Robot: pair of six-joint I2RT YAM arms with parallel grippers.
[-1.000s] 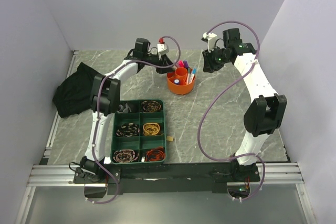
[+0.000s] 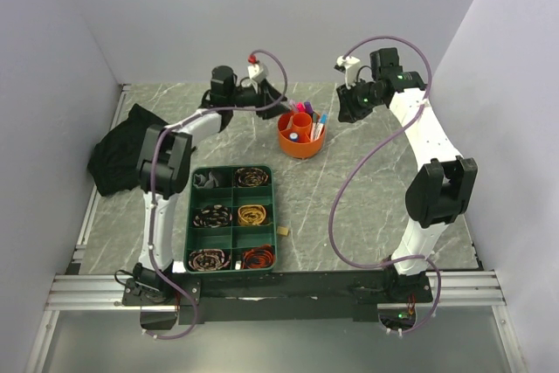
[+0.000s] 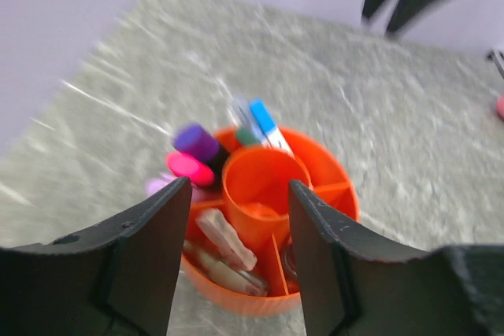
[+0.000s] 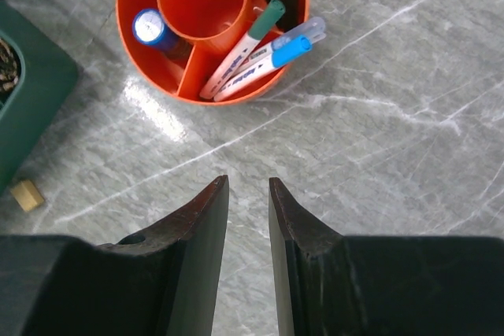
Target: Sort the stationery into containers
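Observation:
An orange round pen holder (image 2: 300, 148) stands at the back centre of the table, holding several markers, a pink one (image 3: 187, 168), a purple one (image 3: 194, 142), a blue-capped one (image 4: 258, 72), and other small items around its inner cup. My left gripper is just left of and above the holder, its fingers apart with nothing seen between them. My right gripper hangs to the right of the holder, open and empty over bare marble.
A green divided tray (image 2: 231, 196) of rolled belts stands front left, a small tan block (image 4: 28, 194) beside it. A black cloth (image 2: 122, 148) lies at the far left. The table right of the holder is clear.
My left gripper has moved back to the left, away from over the pen holder. The right arm looks still; the holder and its contents stand in place.

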